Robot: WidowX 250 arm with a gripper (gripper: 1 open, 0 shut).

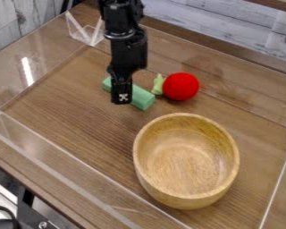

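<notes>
My black gripper point(124, 88) hangs over a green block point(140, 99) lying on the wooden table, its fingers down at the block's left part. Whether they touch or hold it is unclear. A red ball point(180, 86) sits right of the block, with a small pale yellow-green piece point(160, 82) beside it.
A large wooden bowl point(185, 159) fills the lower right of the table. The left side is mostly clear. Dark cables show at the bottom-left corner, and a pale wall stands at the back.
</notes>
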